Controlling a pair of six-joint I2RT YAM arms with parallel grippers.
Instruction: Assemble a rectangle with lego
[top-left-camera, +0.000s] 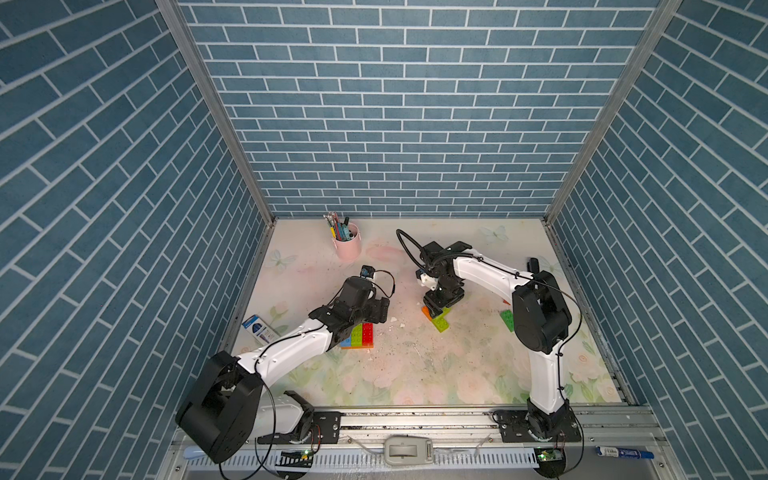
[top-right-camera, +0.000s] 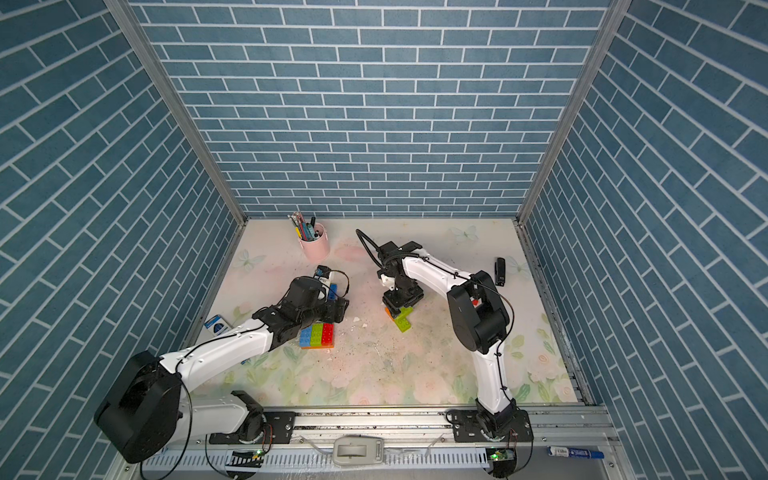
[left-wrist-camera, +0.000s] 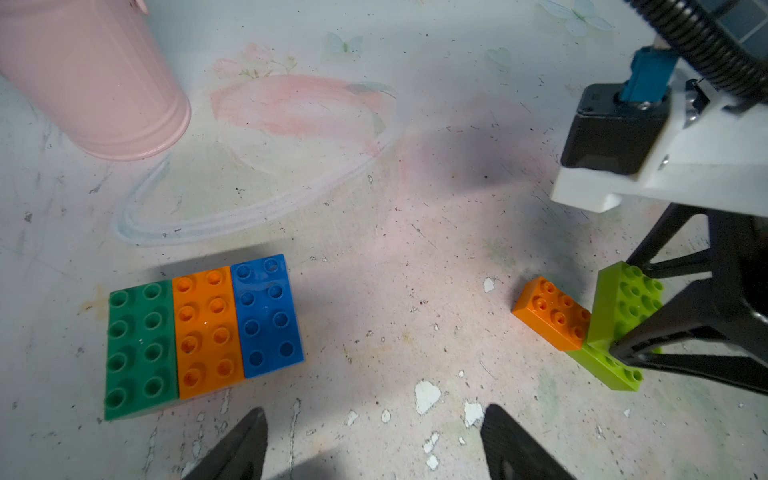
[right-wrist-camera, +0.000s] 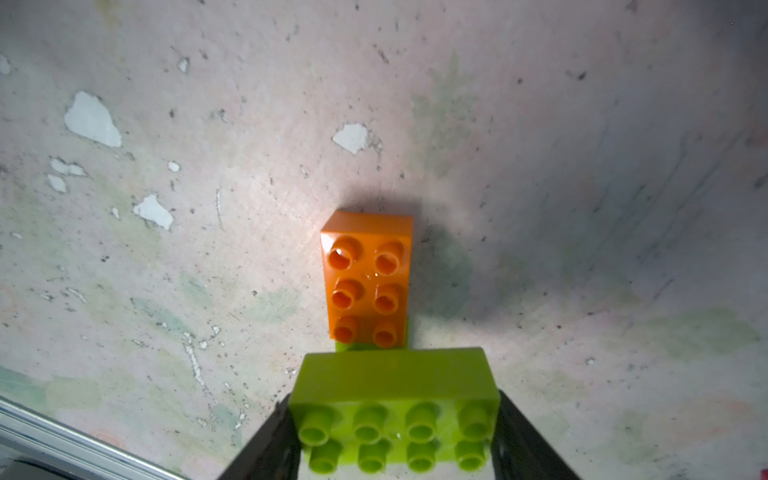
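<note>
A lime brick (right-wrist-camera: 392, 376) lies lengthwise between the fingers of my right gripper, which touch its two ends. Beneath it in the left wrist view is another lime brick (left-wrist-camera: 605, 368); whether the two are pressed together cannot be told. An orange brick (left-wrist-camera: 552, 312) sits against that lower brick. My left gripper is open and empty above the table. Ahead of it, green (left-wrist-camera: 140, 344), orange (left-wrist-camera: 206, 332) and blue (left-wrist-camera: 266, 316) bricks stand side by side in a block. Blue, lime and red bricks (top-left-camera: 367, 333) form a group below the left arm.
A pink pen cup (top-left-camera: 347, 244) stands at the back left. At the right, a green brick (top-left-camera: 507, 320) lies beside the right arm. A white-and-blue box (top-left-camera: 260, 329) is at the left edge. The front middle of the table is clear.
</note>
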